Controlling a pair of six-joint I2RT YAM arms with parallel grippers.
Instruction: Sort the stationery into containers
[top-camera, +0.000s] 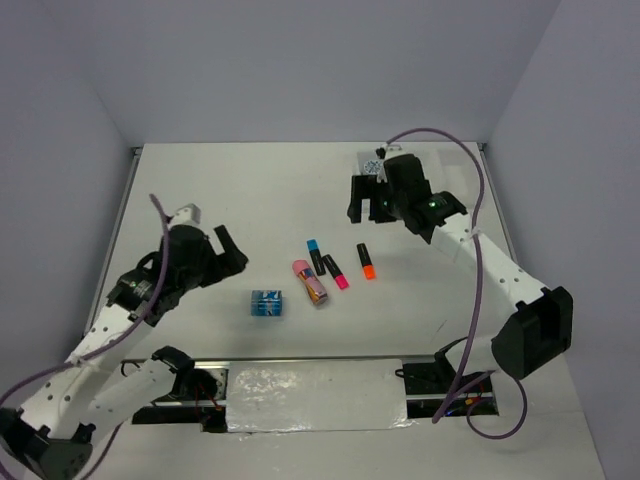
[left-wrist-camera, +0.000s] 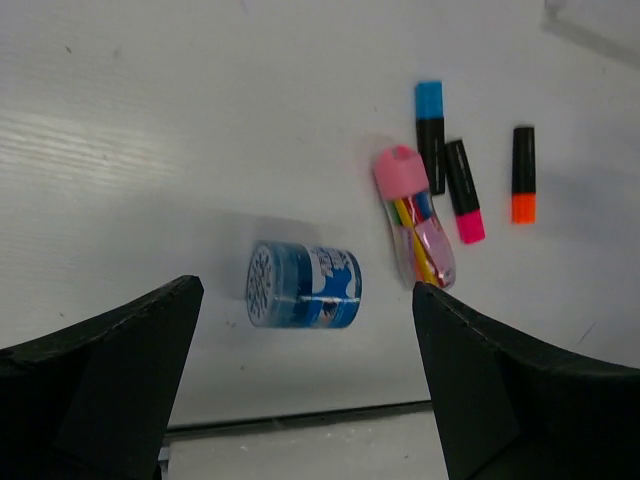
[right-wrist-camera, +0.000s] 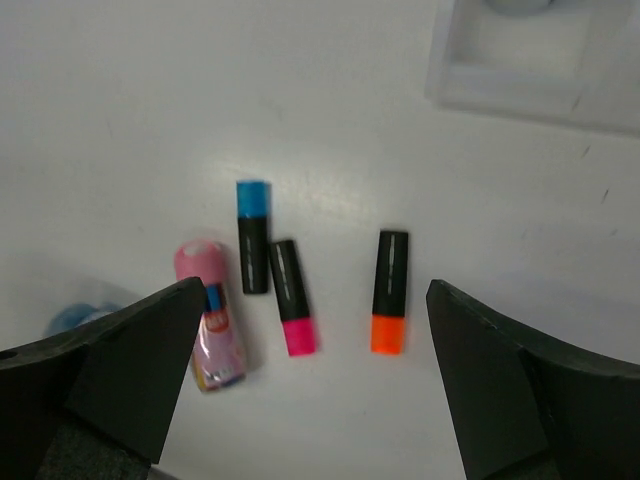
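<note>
A blue cylindrical jar (left-wrist-camera: 305, 285) lies on its side on the table, between the fingers of my open left gripper in its wrist view, the gripper raised above it. Beside it lie a pink-capped pouch of pens (top-camera: 310, 283) and three markers: blue (top-camera: 315, 256), pink (top-camera: 335, 270), orange (top-camera: 365, 260). My right gripper (top-camera: 360, 198) is open above the table, with the orange marker between its fingers in view below, not held. The clear container (top-camera: 455, 175) at the back right holds a round item (top-camera: 372, 166), partly hidden by the right arm.
The table (top-camera: 210, 170) is bare at the back left and centre. Grey walls border the sides and back. The table's front edge lies just below the jar in the left wrist view.
</note>
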